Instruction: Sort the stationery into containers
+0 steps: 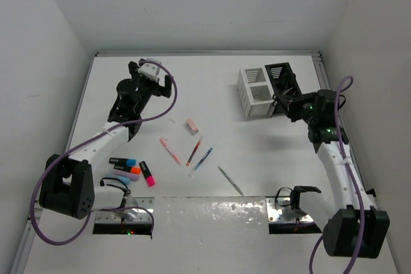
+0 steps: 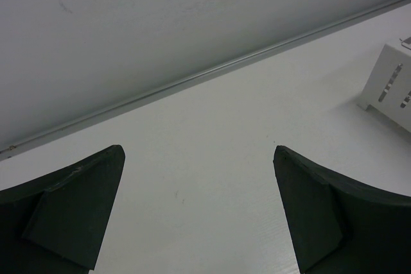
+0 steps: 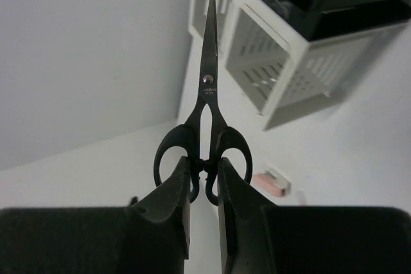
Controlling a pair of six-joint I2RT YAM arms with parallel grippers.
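Observation:
My right gripper holds black-handled scissors (image 3: 209,75) by their handles, blades pointing up in its view, above the containers' front at the right. The white container (image 1: 253,94) and black container (image 1: 280,72) stand at the back right. My left gripper (image 1: 149,68) is open and empty over the back left. Pens (image 1: 229,181) lie in the middle with a pink eraser (image 1: 192,126). Several markers (image 1: 147,172) lie at the front left.
The back middle of the table (image 1: 192,75) is clear. Walls rise behind and at both sides. Purple cables hang over both arms.

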